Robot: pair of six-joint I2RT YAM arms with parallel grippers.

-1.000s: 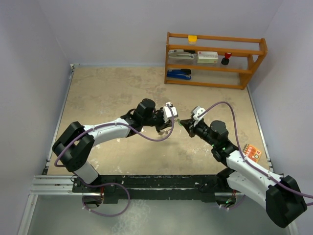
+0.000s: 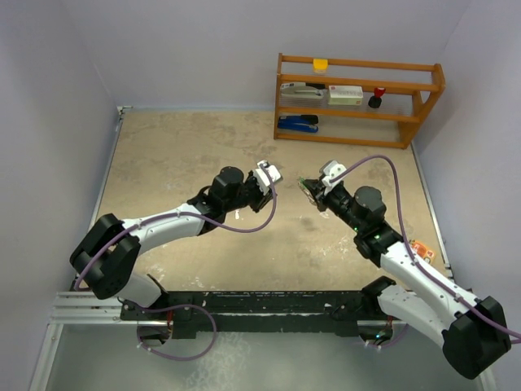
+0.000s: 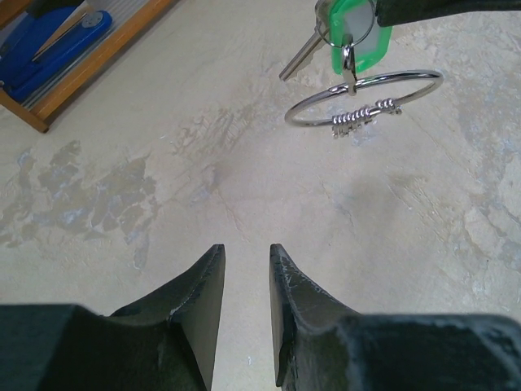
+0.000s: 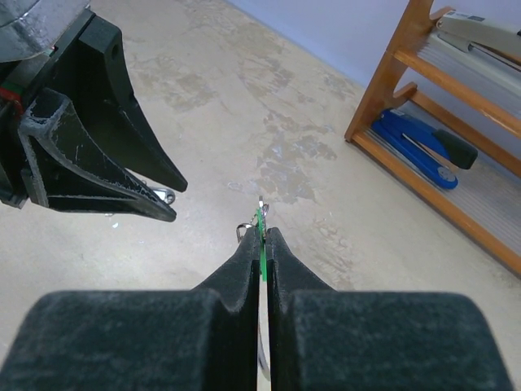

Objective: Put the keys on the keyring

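Observation:
In the left wrist view, a silver ring point(image 3: 366, 79) with several small metal hooks strung on it hangs from a small clip below a green-edged tag point(image 3: 376, 50). A silver key point(image 3: 301, 55) dangles beside the tag. My right gripper is shut, with the thin green tag point(image 4: 262, 244) edge-on at its fingertips; the ring point(image 2: 308, 194) shows close by its tips from above. My left gripper stands open, nothing between its fingers, to the left of the ring and apart from it. The right fingers partly cover the tag.
A wooden shelf point(image 2: 358, 116) stands at the back right, with a blue stapler point(image 2: 299, 124) on its lower level. An orange-and-white item point(image 2: 422, 251) lies by the right edge. The table's left is clear, but a key lies near the middle, by my left gripper.
My left gripper has drawn back left, away from the right one. The ring, stretched toward the left fingers before, now hangs near the right gripper. The right gripper moved slightly right.

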